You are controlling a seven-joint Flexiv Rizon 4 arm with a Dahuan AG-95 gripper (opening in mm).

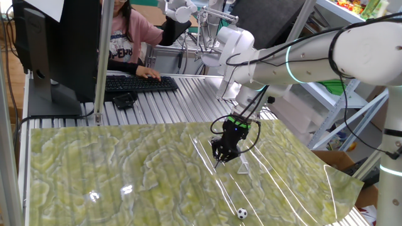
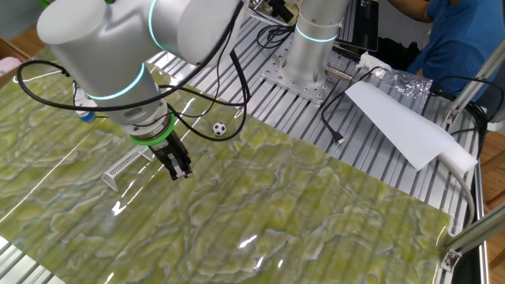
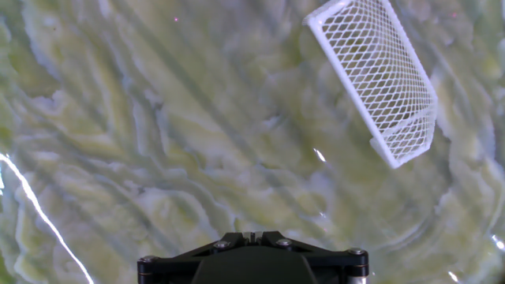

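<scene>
A small black-and-white soccer ball [image 1: 242, 213] rests on the green marbled sheet, near the front edge in exterior view 1. In exterior view 2 the ball [image 2: 219, 128] lies near the sheet's robot-base side; the wrist view does not show it. The white toy goal with a mesh net [image 3: 397, 87] stands at the upper right of the wrist view. Partly behind my gripper in exterior view 1 is the goal's frame [image 1: 244, 168]. My black gripper hovers above the sheet beside the goal [image 2: 118, 168], fingers together, nothing visible between them.
Broad areas of the marbled sheet [image 1: 113, 169] are bare. A keyboard [image 1: 141, 83] and a monitor [image 1: 59, 56] sit behind it, where a person has a hand. White paper [image 2: 402, 122] and loose cables lie on the metal table beside the robot base [image 2: 304, 75].
</scene>
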